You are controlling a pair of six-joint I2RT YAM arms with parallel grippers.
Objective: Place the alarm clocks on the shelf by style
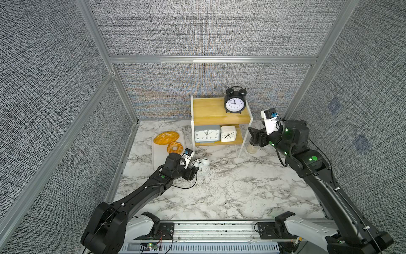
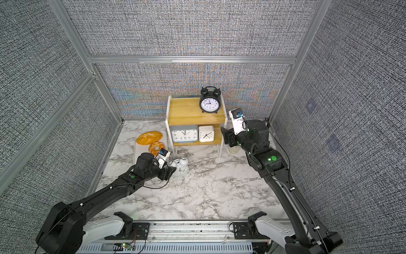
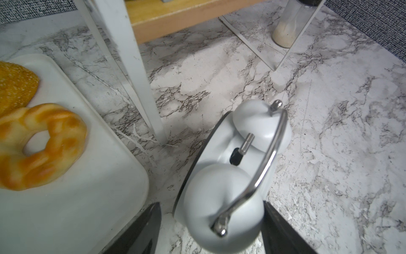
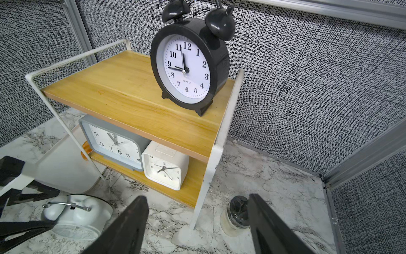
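A white twin-bell alarm clock stands on the marble table at the shelf's front left. My left gripper is part open round it, fingers either side of the near bell; a firm hold cannot be seen. On the shelf's top board stands a black twin-bell clock. The lower board holds a grey-blue rectangular clock and a white square clock. My right gripper hangs open and empty at the shelf's right.
A white tray with two bread pieces lies left of the shelf. A glass jar stands by the shelf's right leg. The table's front and middle are mostly clear.
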